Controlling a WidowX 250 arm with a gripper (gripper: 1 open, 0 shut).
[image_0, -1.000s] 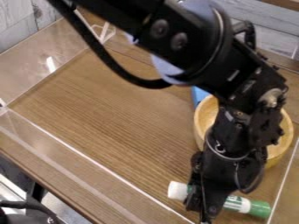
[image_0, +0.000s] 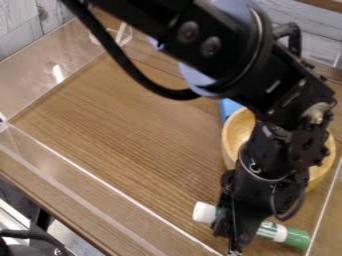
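Note:
My black gripper (image_0: 238, 220) reaches down at the lower right, shut on a white and green tube (image_0: 291, 236) lying on the wooden surface. The tube's white end shows left of the fingers and its green end to the right; the part between is hidden by the gripper. A yellow bowl (image_0: 238, 130) sits behind the gripper, largely covered by it.
A blue object (image_0: 227, 107) is partly visible behind the bowl. The left and middle of the wooden tray (image_0: 120, 130) are clear. A transparent rim runs along the left and front, with black cables at the lower left.
The arm's upper part has shifted very slightly; the gripper and tube are almost where they were.

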